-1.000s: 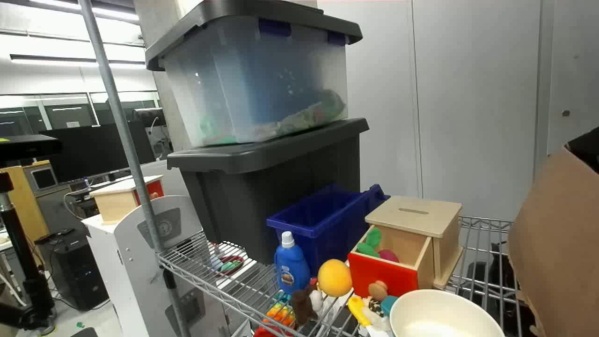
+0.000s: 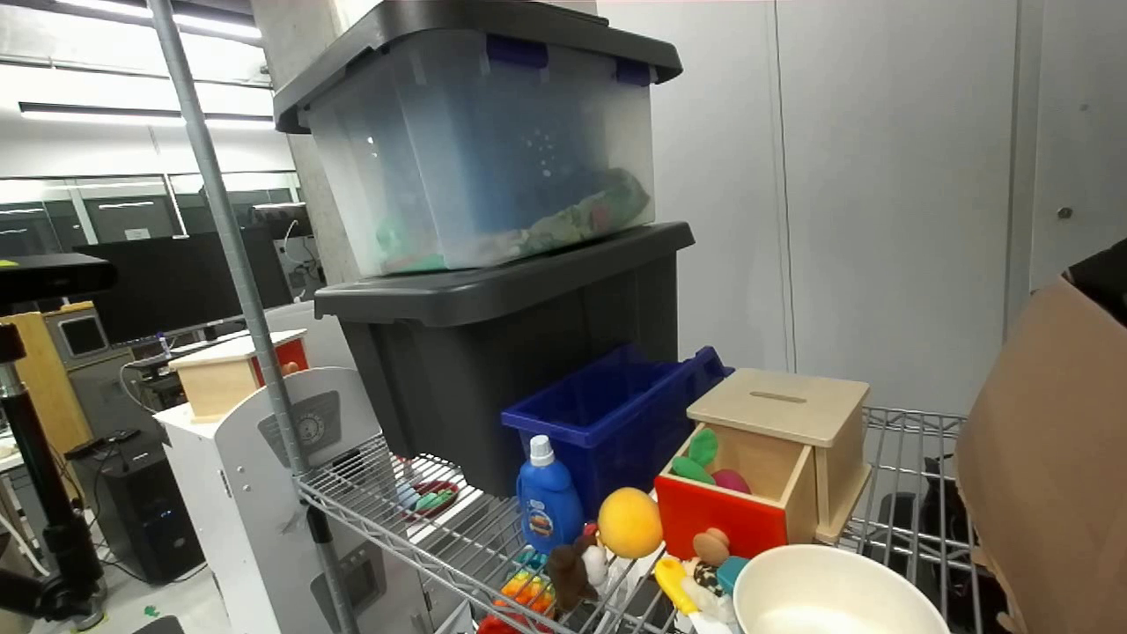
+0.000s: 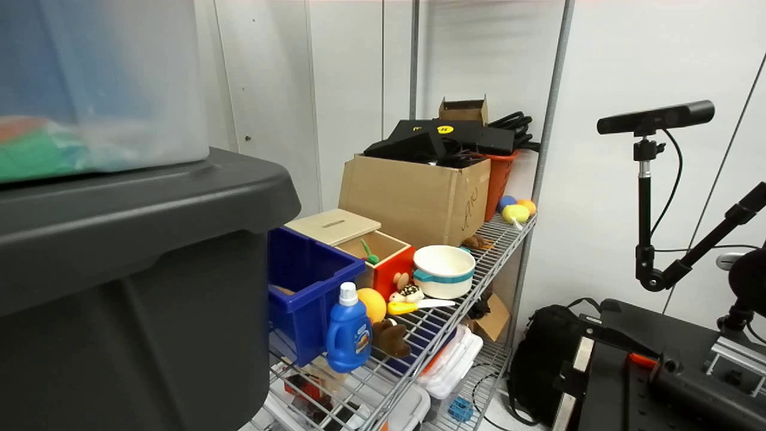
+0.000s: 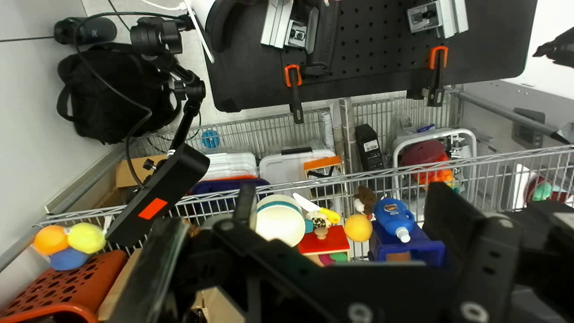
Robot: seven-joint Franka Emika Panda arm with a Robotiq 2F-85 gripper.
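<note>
My gripper is open, its dark fingers (image 4: pixel 446 215) wide apart and nothing held between them. In the second exterior view the gripper (image 3: pixel 573 383) is out of sight. On the wire shelf stand a blue bottle (image 2: pixel 549 502) with a white cap, an orange ball (image 2: pixel 629 522) and a blue bin (image 2: pixel 592 423). Beside them is a wooden box (image 2: pixel 782 401) with its red-fronted drawer (image 2: pixel 718 518) pulled out; green and purple toys (image 2: pixel 703 449) lie inside. A cream pot (image 3: pixel 443 261), a yellow-handled knife (image 3: pixel 413 306) and a brown plush toy (image 3: pixel 389 337) sit near the front edge.
Stacked storage tubs (image 2: pixel 497 317) fill one end of the shelf. A cardboard box (image 3: pixel 409 197) and an orange basket (image 4: pixel 67 280) crowd the other. A camera on a jointed stand (image 4: pixel 161 194) shows at the wrist view's left. The shelf's wire edge (image 4: pixel 484 161) runs across the front.
</note>
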